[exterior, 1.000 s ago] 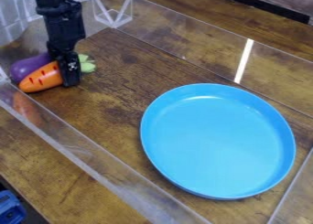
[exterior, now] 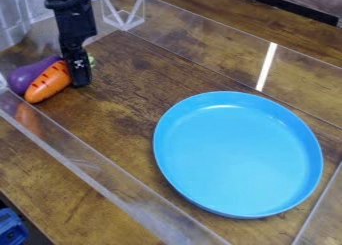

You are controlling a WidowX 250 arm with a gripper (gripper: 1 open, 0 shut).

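Note:
The black gripper (exterior: 76, 70) reaches down at the upper left, its fingers around the right end of an orange carrot (exterior: 47, 85) toy with green leaves, which are mostly covered by it. Whether the fingers are closed on it is unclear. A purple eggplant (exterior: 27, 72) lies just behind and left of the carrot, against the clear wall.
A large blue plate (exterior: 238, 150) fills the right front of the wooden table. Clear low walls border the workspace. The middle and back of the table are bare. A blue object (exterior: 8, 229) sits outside at the bottom left.
The gripper has moved slightly right at the carrot's leafy end, hiding more of the green. The carrot has shifted very little.

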